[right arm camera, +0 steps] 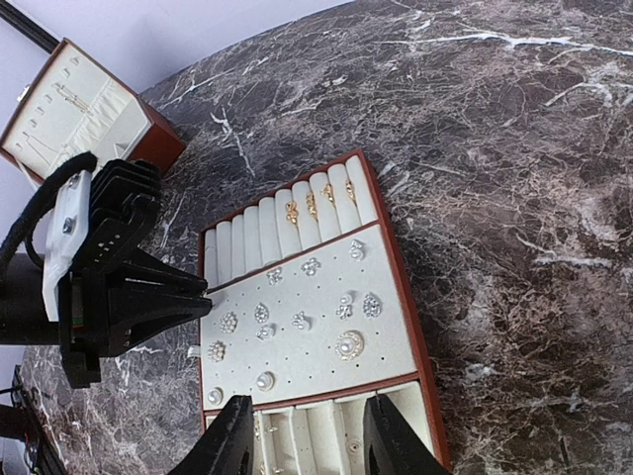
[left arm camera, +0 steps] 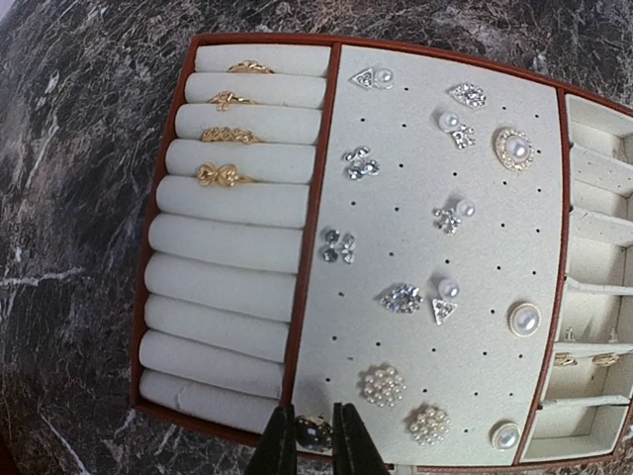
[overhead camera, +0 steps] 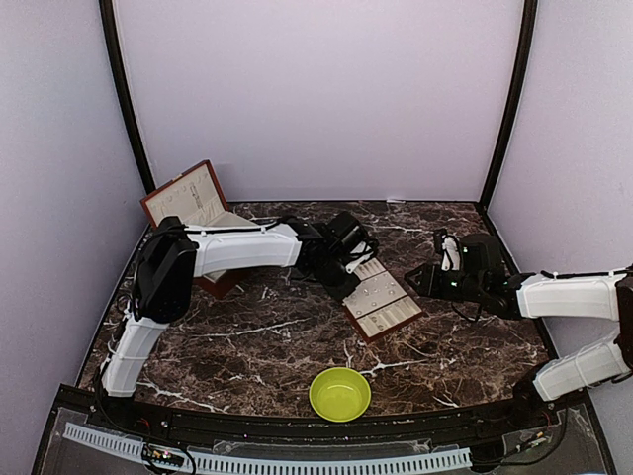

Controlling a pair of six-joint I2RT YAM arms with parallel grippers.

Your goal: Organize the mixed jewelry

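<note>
The jewelry tray (left arm camera: pixel 475 366) has white ring rolls, a pierced earring board and small compartments. Several gold rings (left arm camera: pixel 226 136) sit in the upper rolls. Pearl and crystal earrings (left arm camera: pixel 403 298) are spread over the board. At the tray's near left corner, in the left wrist view, my left gripper stands with its fingertips a little apart. A dark, shiny earring (left arm camera: pixel 314 431) shows between them; a grip on it cannot be made out. Over the compartment end, in the right wrist view, my right gripper is open and empty.
An open jewelry box (overhead camera: pixel 186 200) stands at the back left, partly behind the left arm. A green bowl (overhead camera: pixel 339 394) is near the front edge. Bare marble lies in front of the tray and to its right.
</note>
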